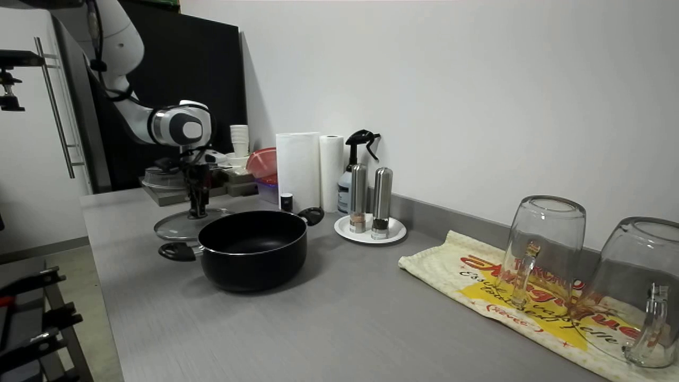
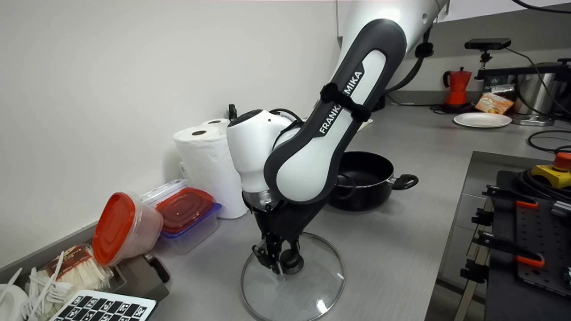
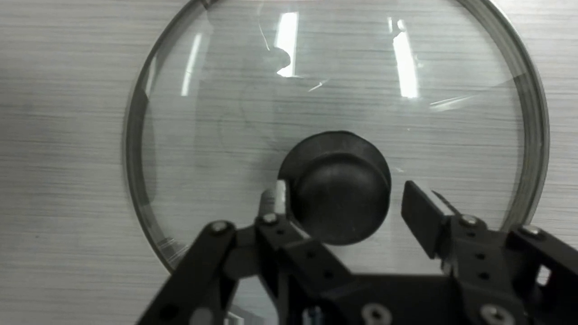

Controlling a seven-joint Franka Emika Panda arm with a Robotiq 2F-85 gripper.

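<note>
A glass lid with a metal rim lies on the counter, its round black knob facing up. In the wrist view my gripper is part open around the knob. The left finger is right against the knob's edge or nearly so, while a visible gap separates the right finger from it. Exterior view 2 shows the gripper low over the lid. Beside the lid stands an empty black pot with two handles, uncovered.
Paper towel rolls, a white plate with two grinders, and a spray bottle line the wall. Two upturned glass mugs rest on a cloth. Food containers sit near the lid. The front counter is clear.
</note>
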